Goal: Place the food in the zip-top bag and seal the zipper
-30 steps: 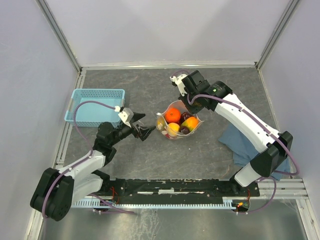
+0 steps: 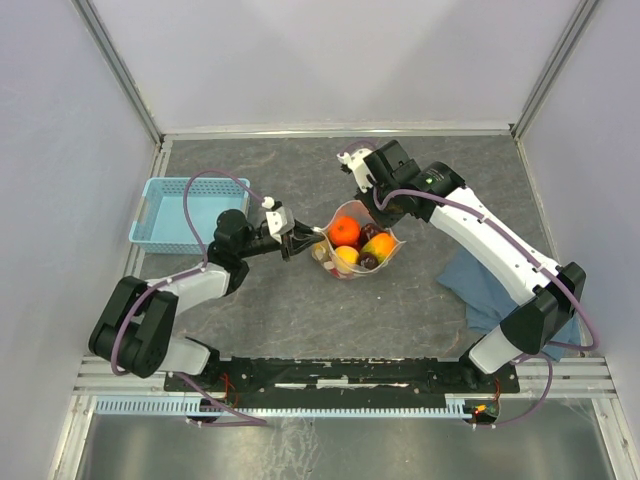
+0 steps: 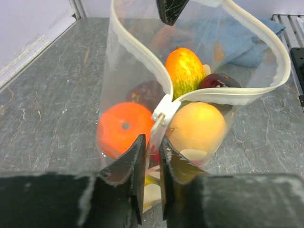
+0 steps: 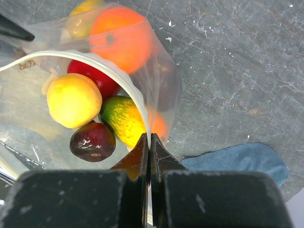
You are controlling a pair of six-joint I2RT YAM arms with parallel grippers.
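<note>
A clear zip top bag (image 2: 355, 270) full of food stands open mid-table: an orange (image 3: 118, 128), a peach (image 4: 71, 99), plums (image 4: 92, 142), a yellow-green fruit (image 3: 183, 71). My left gripper is at the bag's left end, its fingers nearly closed around the bag's edge just below the white slider (image 3: 165, 108); whether they grip it is unclear. My right gripper is shut on the bag's zipper rim at the other side, above the fruit.
An empty blue basket (image 2: 190, 220) stands at the back left. A blue cloth (image 2: 465, 285) lies on the right. The grey table is otherwise clear around the bag.
My left gripper has moved right and up to the bag's end, and its fingers have come much closer together. The right arm and the bag look unchanged.
</note>
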